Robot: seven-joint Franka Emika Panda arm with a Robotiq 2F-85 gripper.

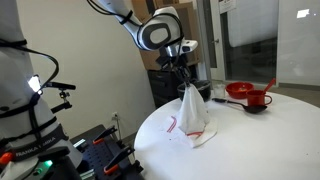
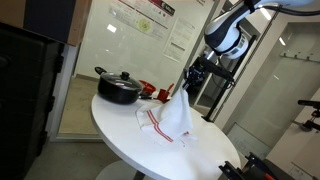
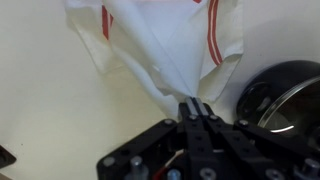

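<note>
A white towel with red stripes (image 1: 194, 115) hangs from my gripper (image 1: 186, 83), its upper part drawn into a peak and its lower part spread on the round white table. In the wrist view the towel (image 3: 165, 45) narrows to the fingertips of the gripper, which are shut on its cloth. From the other side, the towel (image 2: 172, 118) shows its red stripes near the tabletop, below the gripper (image 2: 187, 88).
A black lidded pot (image 2: 119, 87) stands on the table near the towel. A red bowl (image 1: 238, 90), a red cup (image 1: 257, 98) and a black ladle (image 1: 252, 108) are at the back. The table's front right (image 1: 260, 145) is clear.
</note>
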